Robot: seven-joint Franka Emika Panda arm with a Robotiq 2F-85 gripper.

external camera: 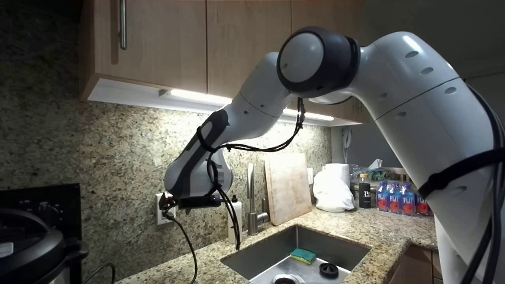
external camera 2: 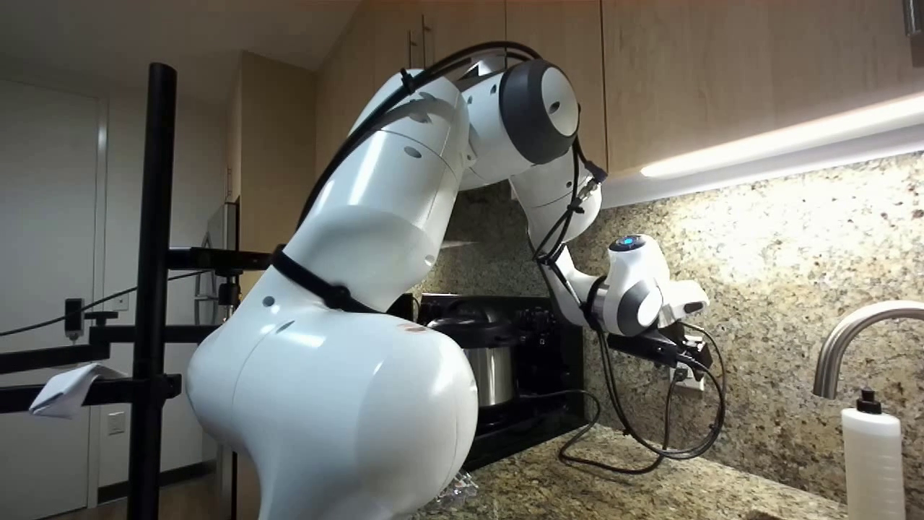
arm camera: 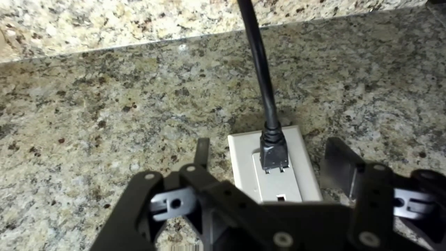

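A black plug (arm camera: 274, 154) sits in the lower socket of a white wall outlet (arm camera: 307, 167), its thick black cable (arm camera: 261, 75) running toward the counter. In the wrist view my gripper is open, one finger on each side of the plug with clear gaps between. The upper socket is partly hidden by the gripper body. From exterior view 1, the gripper (external camera: 167, 202) overlaps the outlet (external camera: 159, 215) and covers much of it. How far the fingertips are from the wall is hard to tell.
A cooker (external camera: 35, 246) stands left of the outlet. On the right are a white soap bottle (external camera 2: 873, 459), a faucet (external camera: 251, 198) and the sink (external camera: 274, 248), holding a sponge (external camera: 303, 256). Cupboards (external camera: 151, 42) hang above. My arm's own cables loop below the wrist.
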